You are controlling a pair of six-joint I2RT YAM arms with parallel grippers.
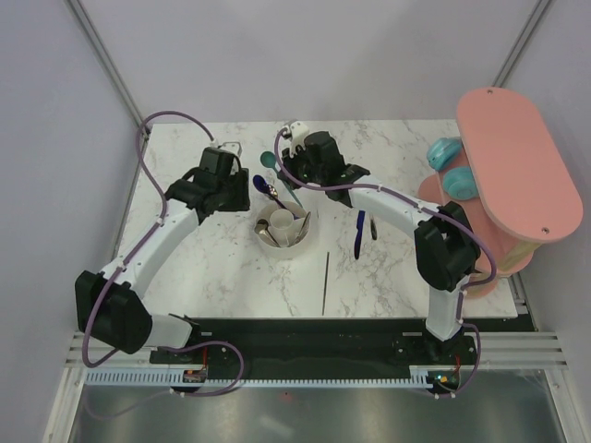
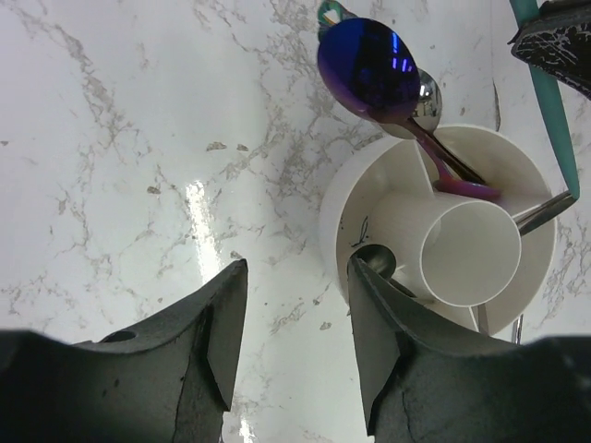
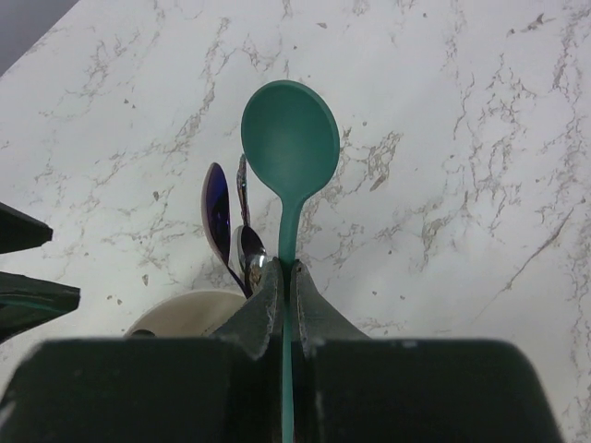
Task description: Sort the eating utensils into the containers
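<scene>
A white round container [image 1: 286,249] with compartments and a central cup [image 2: 471,254] stands mid-table. A purple-blue spoon [image 2: 369,69] and a silver spoon [image 2: 428,100] lean out of its back compartment; a dark spoon [image 2: 377,260] rests in the left one. My right gripper is shut on the green spoon [image 3: 291,138], gripping its handle with the bowl pointing away. Its handle end [image 2: 557,138] appears over the container's right side in the left wrist view. My left gripper stands open and empty, left of the container.
Right of the container lie a blue utensil [image 1: 359,235], a small dark utensil [image 1: 373,227] and a thin stick-like one [image 1: 325,283]. A pink rack [image 1: 517,166] with teal cups [image 1: 460,183] takes the right edge. The table's left side is clear.
</scene>
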